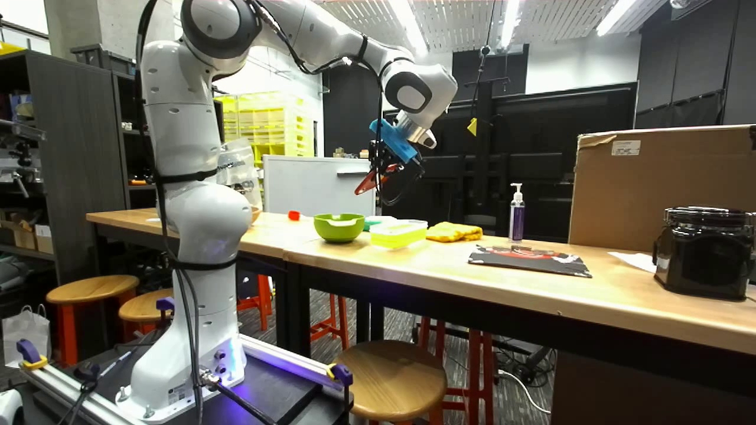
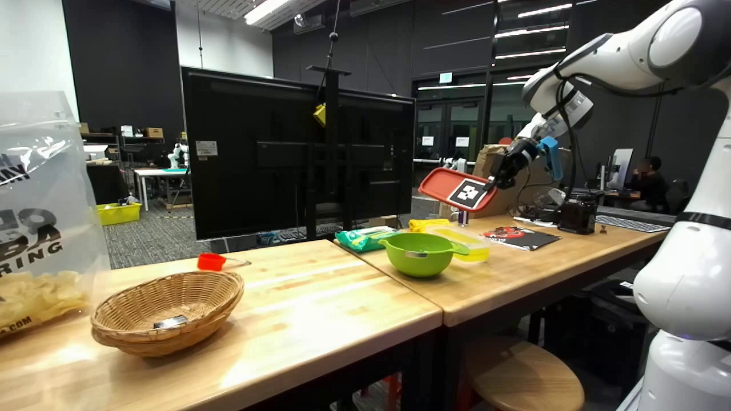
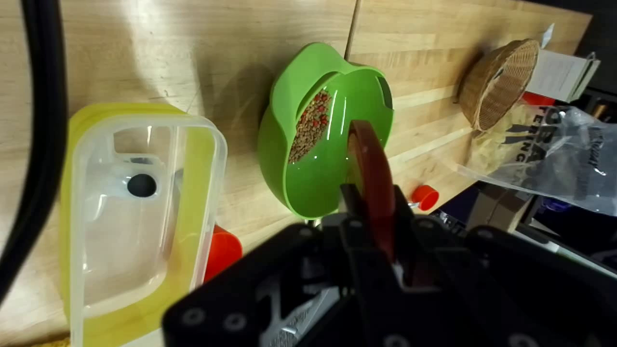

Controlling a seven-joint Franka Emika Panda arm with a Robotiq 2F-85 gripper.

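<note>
High above the table, my gripper [image 2: 497, 179] is shut on the edge of a red lid [image 2: 438, 185], which has a black-and-white marker on one face. Seen from the wrist, the lid [image 3: 370, 179] stands edge-on between the fingers and hides part of the green bowl [image 3: 315, 185]. That bowl holds small brown pieces with some red ones [image 3: 312, 124]. Beside it sits a yellow container [image 3: 87, 231] with a clear rim, uncovered. The lid touches neither of them.
A wicker basket [image 2: 167, 311] and a red cup [image 2: 211, 261] lie on the other table half, near a clear plastic bag [image 2: 41, 226]. Behind the container are a yellow cloth [image 1: 454, 231] and a pump bottle [image 1: 517, 212]. A dark jar [image 1: 701, 251] stands at the right end.
</note>
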